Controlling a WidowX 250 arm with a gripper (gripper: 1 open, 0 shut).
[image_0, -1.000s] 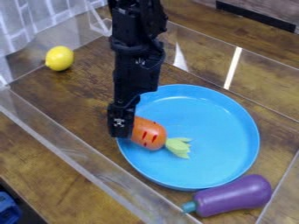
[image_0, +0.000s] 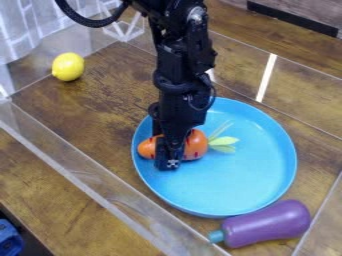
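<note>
My black gripper (image_0: 171, 145) reaches down over a blue plate (image_0: 247, 190), its fingers closed around an orange carrot (image_0: 191, 147) with pale green leaves pointing right. The carrot lies at the plate's upper left, partly hidden behind the fingers.
A purple eggplant (image_0: 261, 224) lies at the bottom right, outside the plate. A yellow lemon (image_0: 68, 67) sits at the upper left on the wooden table (image_0: 74, 120). Clear plastic edges run along the left and bottom.
My gripper has come down onto the carrot and taken hold of it. The carrot has turned, its leaves now pointing right and higher on the plate.
</note>
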